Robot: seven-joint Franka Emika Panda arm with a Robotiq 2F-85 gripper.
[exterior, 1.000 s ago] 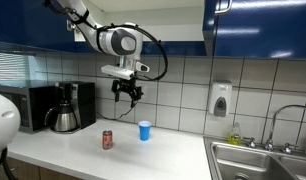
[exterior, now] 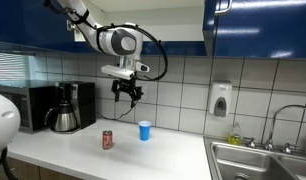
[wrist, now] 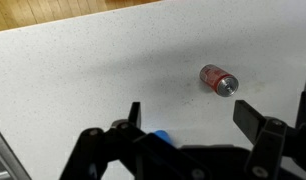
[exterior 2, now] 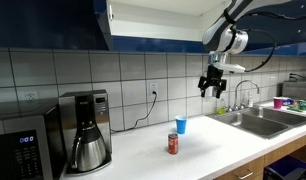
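Note:
A red can (exterior: 107, 140) stands upright on the white counter (exterior: 173, 152); the wrist view shows the same can (wrist: 219, 80) right of centre. Behind it and to its right in exterior view 1 is a blue cup (exterior: 144, 130), which the gripper partly hides in the wrist view, leaving a bit of blue cup (wrist: 163, 136) visible. High over the counter hangs my gripper (exterior: 126, 101), pointing down and clear of both. From the wrist camera, the gripper has its fingers spread wide apart, and nothing is between them.
A coffee maker with a steel carafe (exterior 2: 90, 148) and a microwave (exterior 2: 21, 146) stand at one end of the counter. At the other end are a sink (exterior: 251, 163), a faucet (exterior: 276, 122) and a soap bottle (exterior: 235, 134). Blue cabinets (exterior: 263, 30) hang above. Much of the counter is bare.

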